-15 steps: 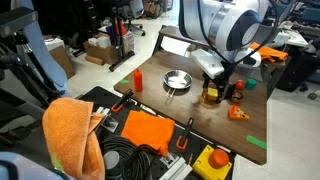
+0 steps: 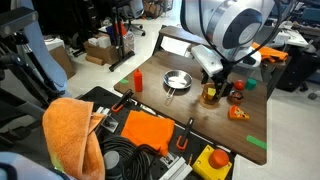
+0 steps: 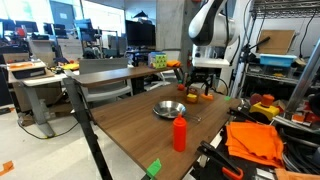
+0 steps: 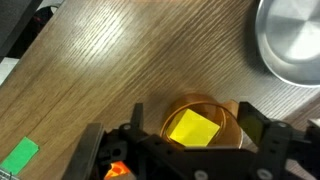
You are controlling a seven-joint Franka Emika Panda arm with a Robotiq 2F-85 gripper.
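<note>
An amber see-through cup [image 4: 207, 112] stands on the wooden table, with a yellow block [image 4: 193, 128] inside it. My gripper is open above the cup, a dark finger [image 4: 127, 136] on the left and another on the right, near the rim. No grip on the cup or block shows. In exterior view 1 the cup [image 2: 209, 96] sits below my gripper [image 2: 212, 79], with the block [image 2: 212, 91] showing through it. Whether the fingertips touch the rim, I cannot tell.
A metal pan [image 2: 176, 80] lies left of the cup, its bowl [image 4: 292, 38] at the wrist view's upper right. An orange-red wedge [image 2: 237, 113] and dark red round items [image 2: 236, 97] are close by. The red bottle [image 2: 137, 80] stands farther left. Table room in front is clear.
The arm has shifted slightly to the right in exterior view 1, staying over the cup. The cup, block and pan look unmoved.
</note>
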